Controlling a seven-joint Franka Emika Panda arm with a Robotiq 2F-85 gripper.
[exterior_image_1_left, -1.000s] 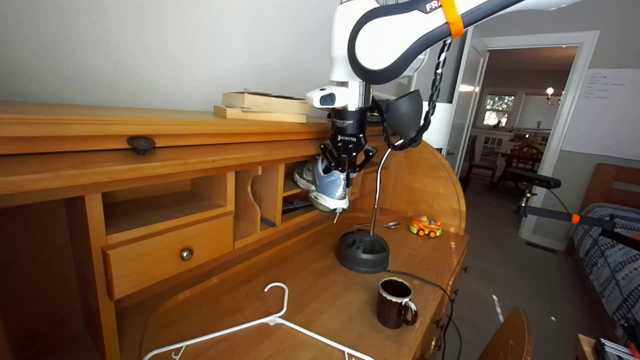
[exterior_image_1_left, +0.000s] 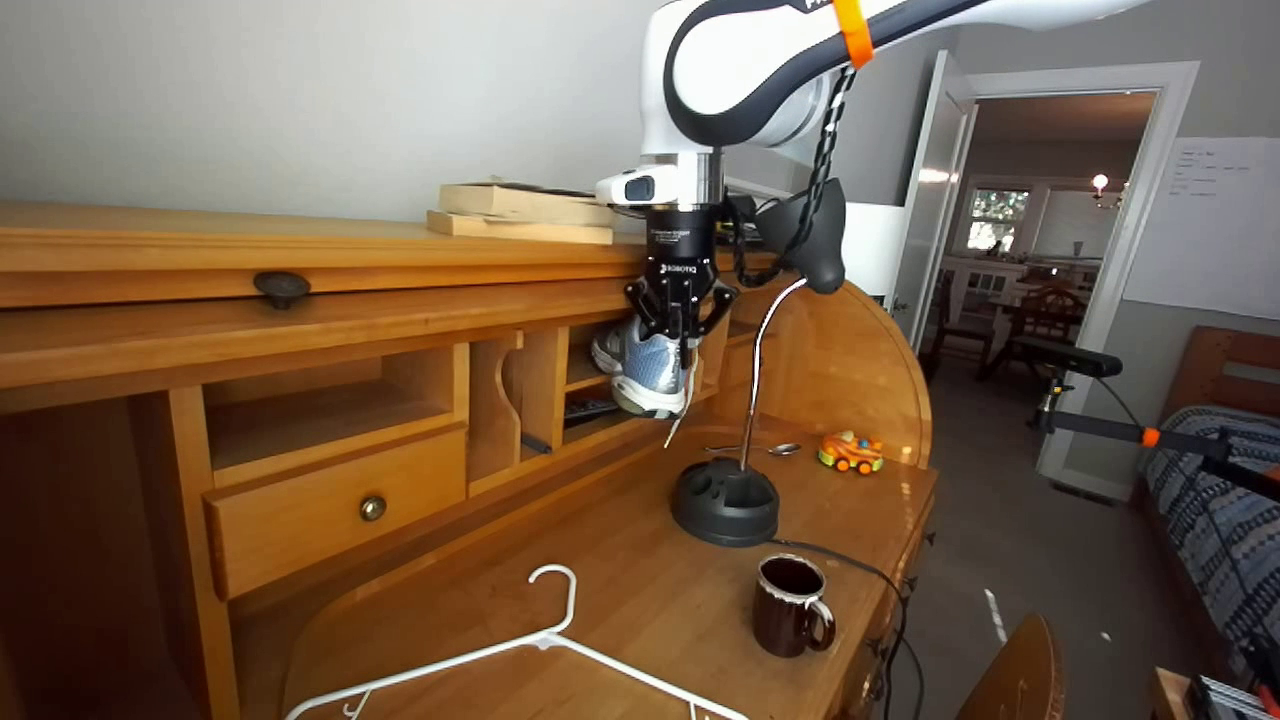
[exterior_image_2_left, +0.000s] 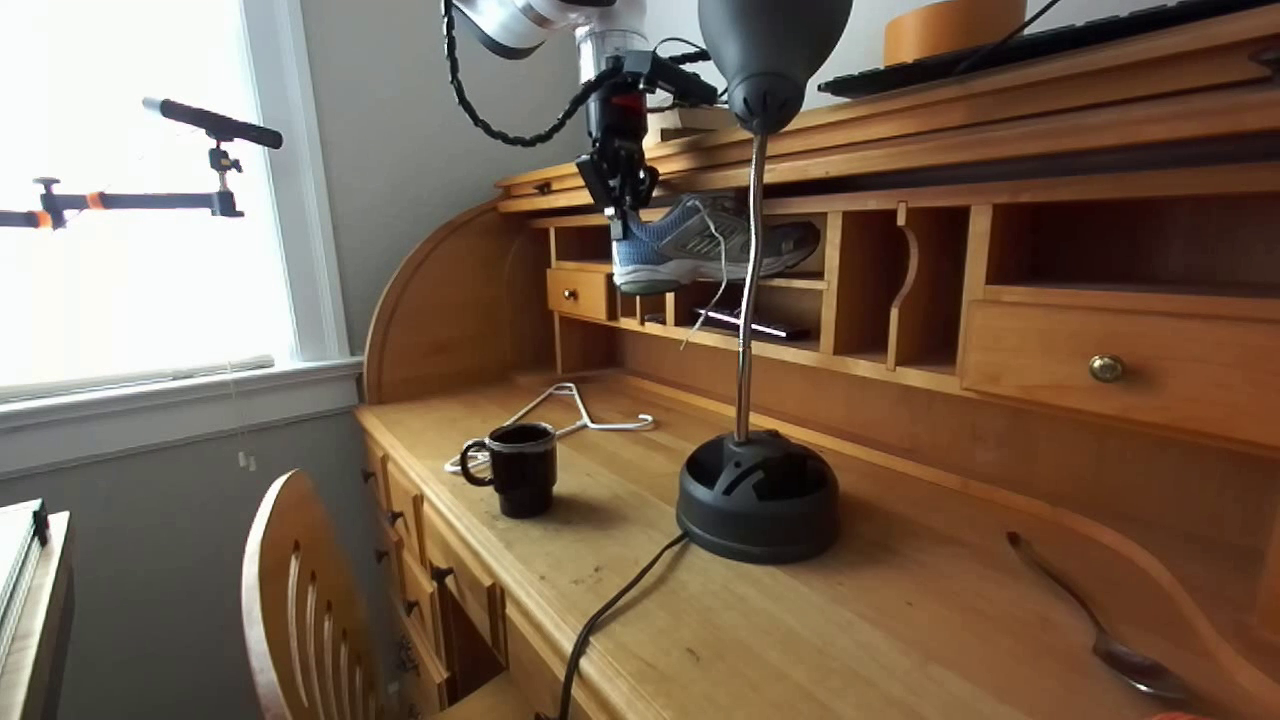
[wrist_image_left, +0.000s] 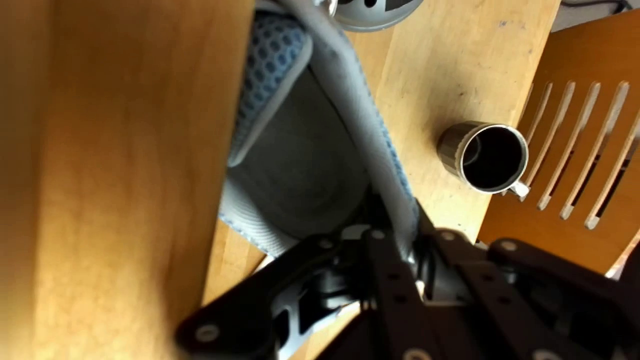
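Observation:
A grey and blue running shoe (exterior_image_1_left: 651, 367) hangs in the air in front of the desk's cubbyholes, its laces dangling. My gripper (exterior_image_1_left: 684, 348) is shut on the collar at its heel. In the second exterior view the shoe (exterior_image_2_left: 681, 245) is roughly level, the heel at my gripper (exterior_image_2_left: 618, 228) and the toe reaching toward an open cubby behind the lamp's stem; whether the toe is inside cannot be told. From the wrist, the shoe's opening (wrist_image_left: 300, 162) shows with its collar pinched between the fingers, while a wooden ledge (wrist_image_left: 138, 150) covers its left side.
A black desk lamp (exterior_image_2_left: 758, 498) stands close by, its stem crossing in front of the shoe. On the desktop lie a dark mug (exterior_image_1_left: 788, 606), a white hanger (exterior_image_1_left: 546, 638), a spoon (exterior_image_2_left: 1116, 648) and an orange toy car (exterior_image_1_left: 851, 452). Books (exterior_image_1_left: 528, 206) rest on top.
The arm and gripper have shifted slightly left in the first exterior view, with the shoe's heel still held. The shoe's tilt has changed a little, and a lace now swings out more visibly.

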